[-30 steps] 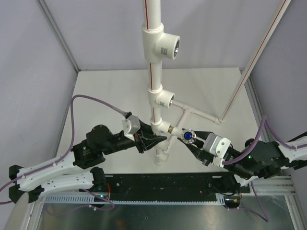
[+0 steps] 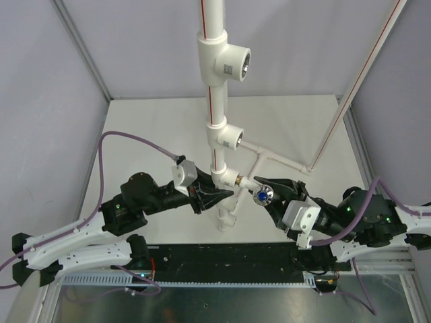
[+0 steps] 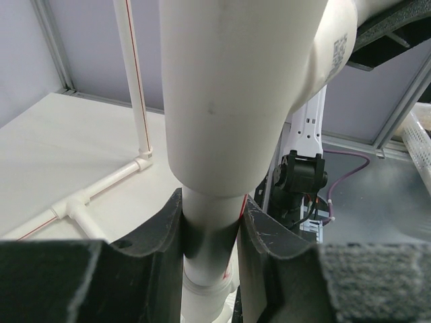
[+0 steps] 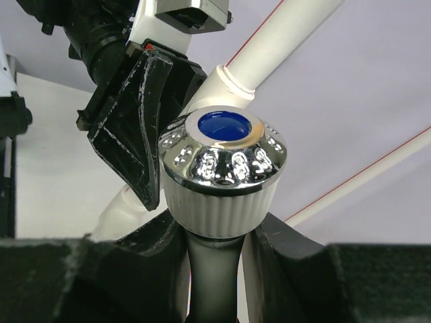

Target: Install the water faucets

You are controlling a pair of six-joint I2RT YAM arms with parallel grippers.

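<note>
The faucet [image 2: 250,184] is white, with a chrome knob [image 4: 225,155] capped in blue. Its brass threaded end [image 2: 239,180] meets the mouth of the lowest tee [image 2: 225,177] on the upright pipe; how deep the thread sits is hard to tell. My right gripper is shut on the white faucet stem just under the knob. Below the lowest tee, my left gripper is shut on the upright white pipe [image 3: 209,219], one finger on each side. The right fingertips are partly hidden behind the knob in the top view.
Two open tees, the upper [image 2: 232,62] and the middle [image 2: 229,136], face right on the same pipe. Thinner white pipes [image 2: 286,160] run behind toward the right. A white board [image 2: 155,148] lies flat below, with grey walls on both sides.
The right gripper has turned about the faucet, its wrist now tilted differently. The blue-capped knob has swung slightly down and left. The upright pipe leans a touch left; the left arm stays put.
</note>
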